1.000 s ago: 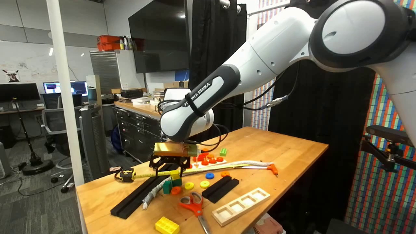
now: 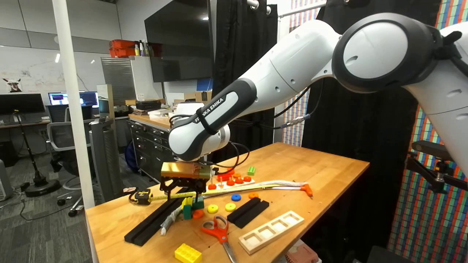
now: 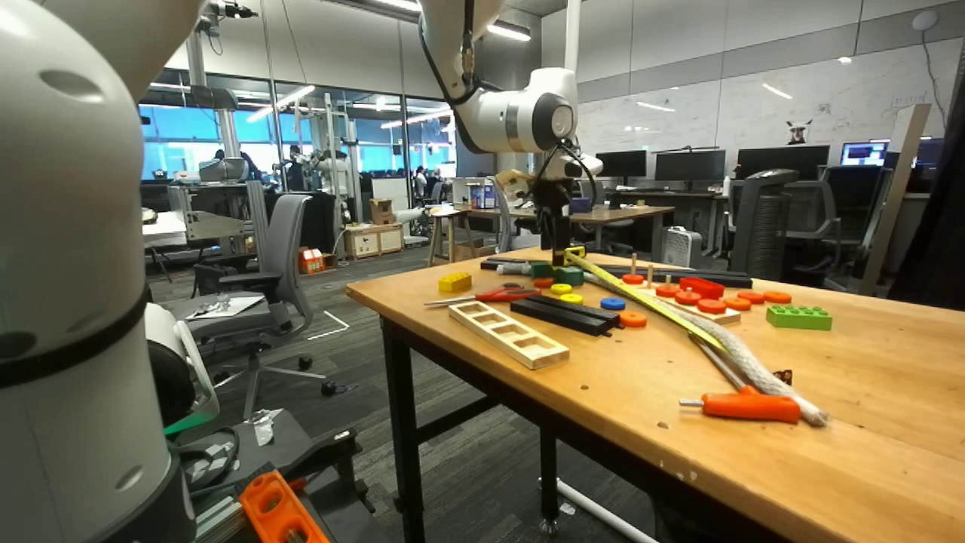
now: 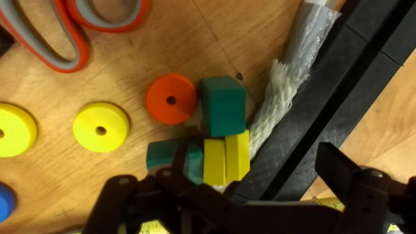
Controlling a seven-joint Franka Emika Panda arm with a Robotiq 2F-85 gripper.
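Note:
In the wrist view, two green blocks, one upper (image 4: 224, 107) and one lower left (image 4: 160, 152), lie around yellow pieces (image 4: 214, 162) that sit side by side. Whether these are one stepped block or two I cannot tell. My gripper is open above them, its fingers wide apart. The left finger covers part of the lower-left green block; the right one hangs over the table beyond a black rail. Nothing is seen gripped. From exterior view 1, the gripper (image 2: 183, 197) is low over the same cluster, and yellow (image 2: 187, 201) shows between the green blocks.
An orange ring (image 4: 171, 99) and a yellow ring (image 4: 100, 127) lie beside the blocks. A frayed rope (image 4: 275, 105) and the black rail (image 4: 312, 128) run along the other side. Scissors (image 2: 215, 228), a wooden tray (image 2: 271, 231) and a tape measure (image 2: 142, 197) are nearby.
The arm has moved left and slightly lower in exterior view 1. The yellow there, earlier over the right green block, now shows farther left and lower, between the green ones.

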